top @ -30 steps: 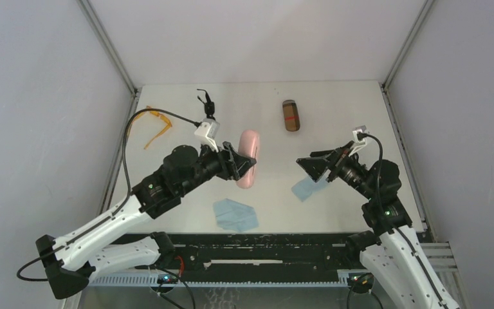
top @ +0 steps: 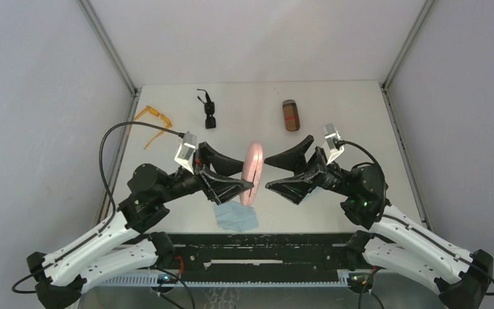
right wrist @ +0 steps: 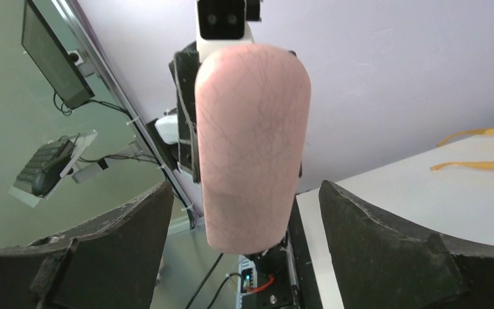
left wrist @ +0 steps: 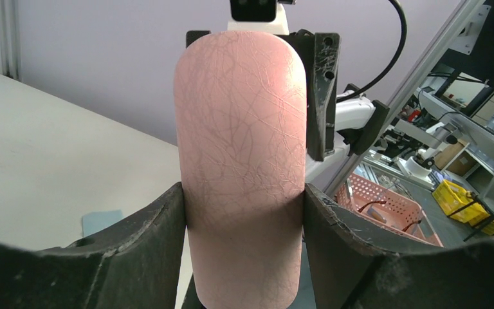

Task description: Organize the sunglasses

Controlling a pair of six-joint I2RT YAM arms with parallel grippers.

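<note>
A pink glasses case [top: 252, 172] is held upright on its edge above the table, my left gripper [top: 244, 177] shut on it. In the left wrist view the pink case [left wrist: 241, 161] fills the space between the fingertips. Facing it from the right, my right gripper [top: 269, 172] stands open, its fingertips close to the case but apart from it. The right wrist view shows the case [right wrist: 254, 148] ahead of the spread fingers [right wrist: 386, 251]. At the back left of the table lie yellow glasses [top: 157, 122] and black sunglasses [top: 210, 111].
A brown case with a red band [top: 291, 116] lies at the back right. One blue cloth [top: 236, 217] rests near the front edge; another [top: 311, 192] is mostly hidden behind the right gripper. The table's middle back is clear.
My left gripper has brought the pink case forward and turned it more edge-on. The right arm has swung left toward the case, and its fingers have opened wide.
</note>
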